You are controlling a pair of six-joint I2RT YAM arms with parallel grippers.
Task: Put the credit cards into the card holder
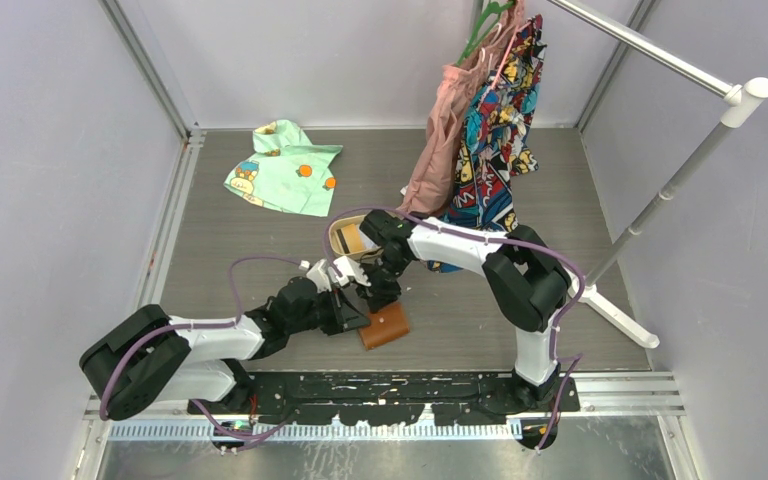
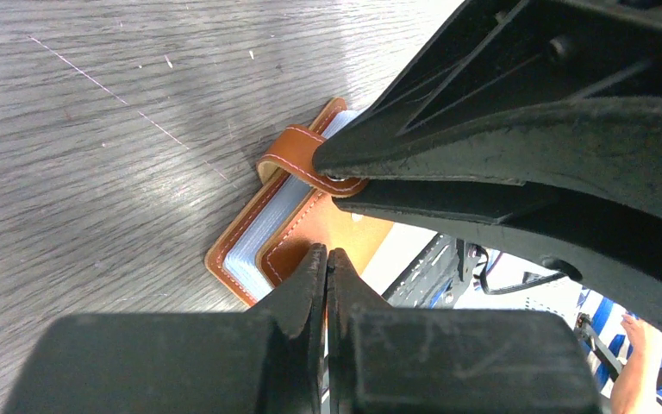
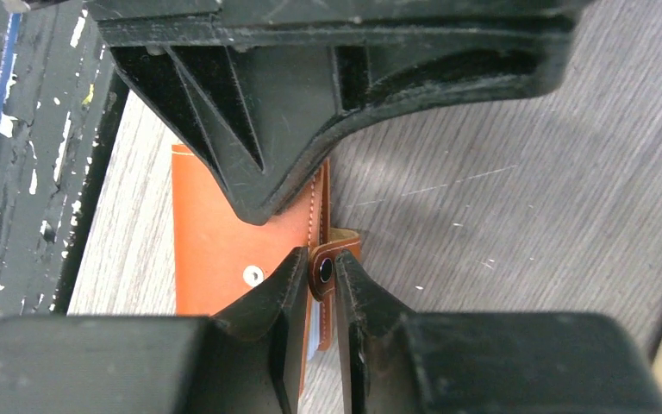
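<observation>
The brown leather card holder (image 1: 388,328) lies on the table near the front, its snap strap (image 2: 297,159) standing out from the edge. Between its leather layers shows a pale layer (image 2: 269,226); whether that is a card or lining is unclear. My left gripper is shut at the holder, with nothing seen between its fingers; its tip (image 3: 254,211) rests on or just over the leather in the right wrist view. My right gripper has its fingers slightly apart around the strap's end; whether they grip it is not clear.
A light-coloured box (image 1: 333,238) with card-like items stands behind the arms. Back left lies a green cloth (image 1: 285,170); hanging clothes (image 1: 490,130) and a rack post (image 1: 660,200) are on the right. The two grippers are very close together.
</observation>
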